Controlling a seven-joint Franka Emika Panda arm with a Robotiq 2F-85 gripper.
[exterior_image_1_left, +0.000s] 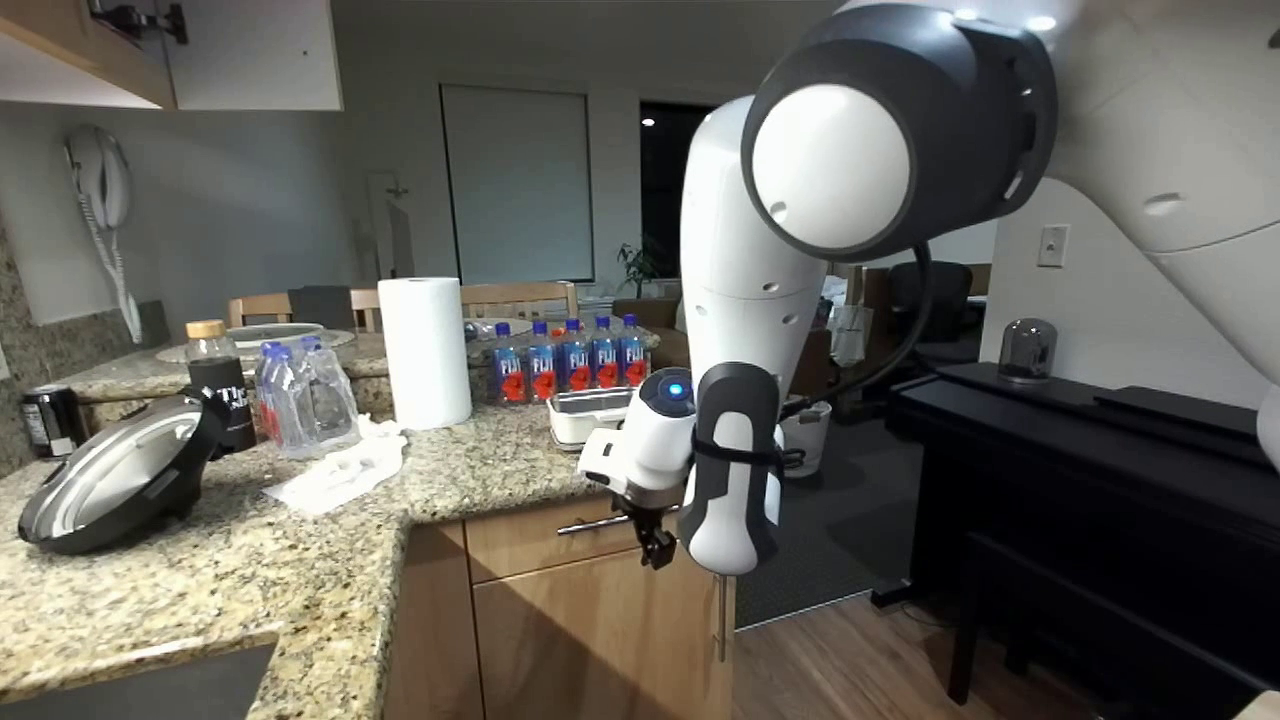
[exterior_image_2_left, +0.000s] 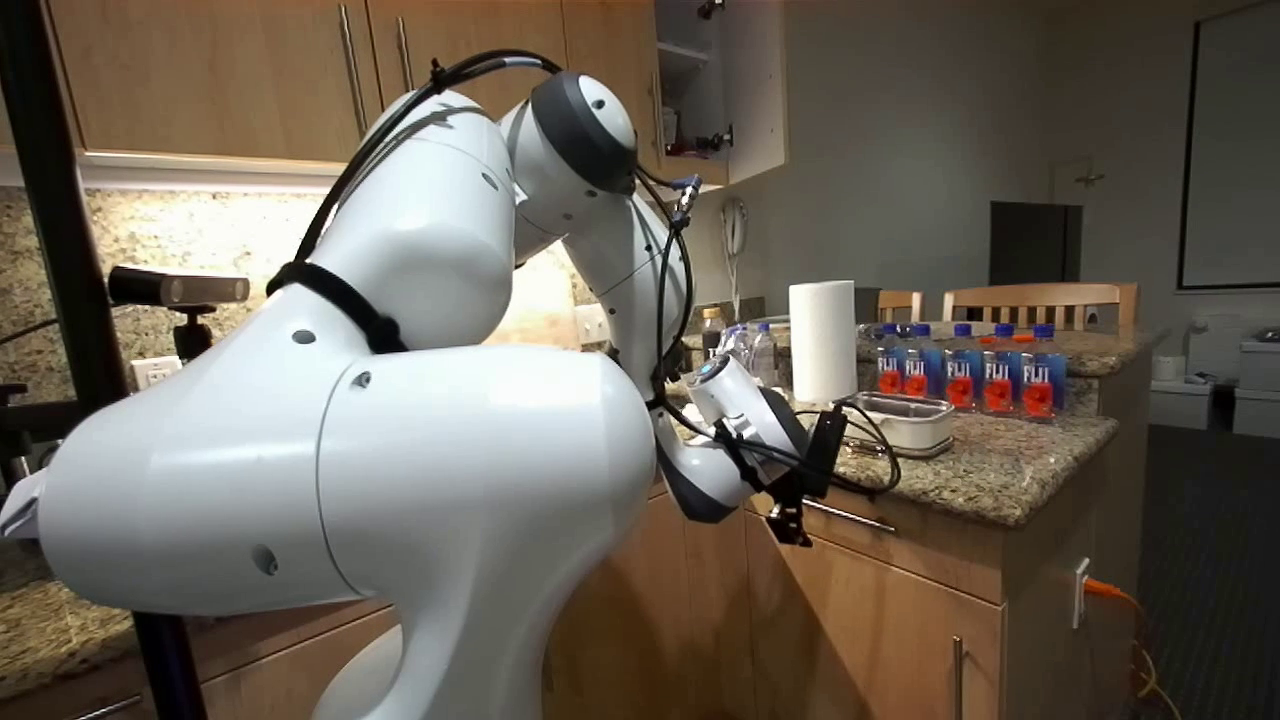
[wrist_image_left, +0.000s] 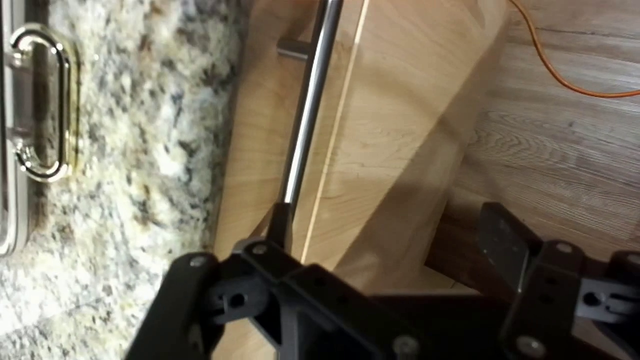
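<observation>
A wooden drawer (exterior_image_1_left: 516, 546) sits just under the granite counter edge, closed, with a long metal bar handle (exterior_image_1_left: 588, 524). In front of it hangs my gripper (exterior_image_1_left: 656, 554), its fingers pointing down. The wrist view has the gripper open, fingers wide apart and nothing held between them. Its left finger (wrist_image_left: 279, 225) overlaps the near end of the drawer handle (wrist_image_left: 303, 114); whether they touch cannot be told. The right finger (wrist_image_left: 507, 246) is out over the floor side. Exterior view 2 also shows the gripper (exterior_image_2_left: 789, 528) close to the drawer front.
On the counter (exterior_image_1_left: 480, 474) stand a paper towel roll (exterior_image_1_left: 426, 354), several water bottles (exterior_image_1_left: 573, 360) and a white container (exterior_image_1_left: 576, 420) near the edge. A black-rimmed lid (exterior_image_1_left: 126, 474) rests at left. Below the drawer is a cabinet door (exterior_image_2_left: 888, 636). An orange cord lies on the floor alongside.
</observation>
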